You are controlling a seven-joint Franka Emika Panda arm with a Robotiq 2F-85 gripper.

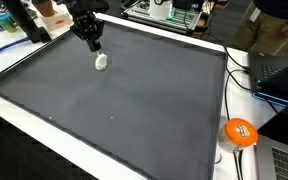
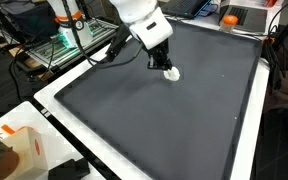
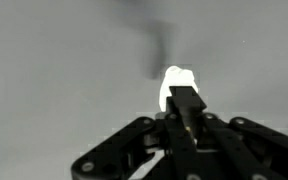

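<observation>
My gripper is shut, with a small white rounded piece directly at its fingertips, near the far left of the grey tabletop. In exterior view 2 the same white piece shows just below and right of the gripper. From the wrist, the white piece pokes out past the black fingers, which hide the rest of it. No stick or handle can be made out now, and whether the piece touches the surface is unclear.
An orange-topped container stands beyond the tabletop's right edge, close to laptops. Behind the arm lie cables and assorted items. Most of the grey surface is bare.
</observation>
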